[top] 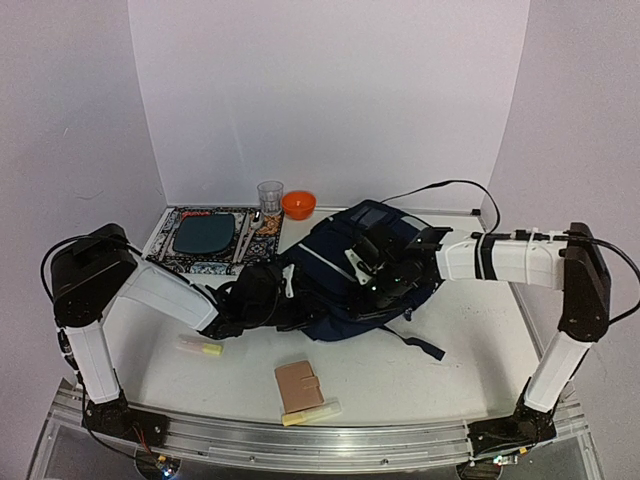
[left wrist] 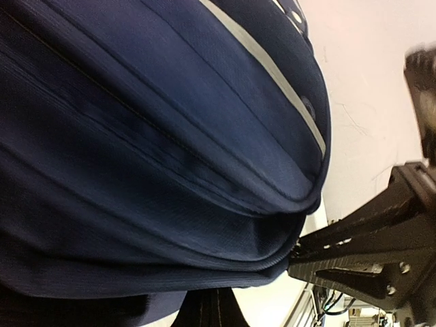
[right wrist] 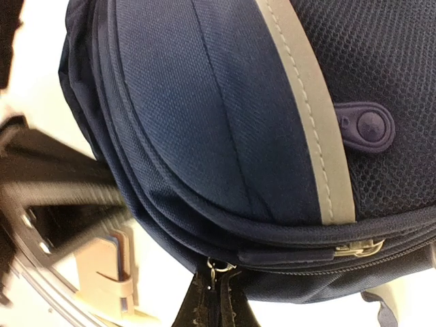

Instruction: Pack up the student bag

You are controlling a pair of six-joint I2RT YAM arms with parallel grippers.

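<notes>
A navy backpack (top: 330, 262) with pale reflective stripes lies on the table, filling most of both wrist views. My left gripper is shut at the bag's lower edge; its tips meet the fabric, and whether cloth is pinched between them is hidden. On the bag's near side, my right gripper is shut on a small metal zipper pull (right wrist: 212, 272). Another zipper slider (right wrist: 361, 248) sits farther along the seam. The two grippers stand close together over the front of the bag.
A tan notebook (top: 297, 386) and a yellow-ended clear case (top: 311, 413) lie near the front edge. Another yellow-ended item (top: 200, 345) is below the left arm. Behind are a patterned mat (top: 205, 266), a glass (top: 270, 197) and an orange bowl (top: 298, 205).
</notes>
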